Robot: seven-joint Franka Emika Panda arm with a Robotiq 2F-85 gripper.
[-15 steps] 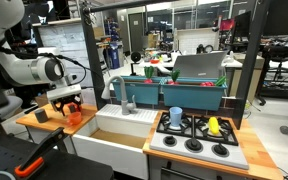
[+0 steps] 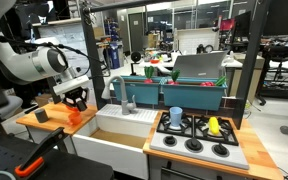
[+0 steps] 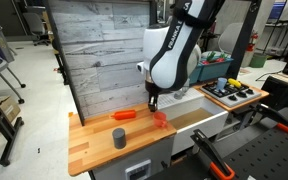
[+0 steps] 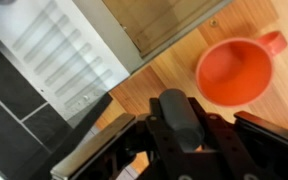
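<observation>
In the wrist view, my gripper is shut on a dark grey object (image 4: 180, 112) with a rounded end; its full shape is hidden by the fingers. To the right of it, an orange mug (image 4: 234, 72) stands on the wooden counter, open side up and apart from the held thing. Exterior view 1 has the gripper (image 2: 79, 101) low above the left counter, close over the mug (image 2: 74, 117). From the other side, the gripper (image 3: 151, 103) shows just behind and above the mug (image 3: 161, 120).
A grey cup (image 3: 119, 139) and an orange-red item (image 3: 125, 115) lie on the same counter. The sink basin (image 2: 121, 139) is beside it, empty where visible. A stove (image 2: 194, 134) with a blue cup (image 2: 175, 116) and a yellow object (image 2: 214, 126) stands right.
Since about a second ago the arm and gripper have shifted slightly right, toward the sink side. The mug appears to stay in place.
</observation>
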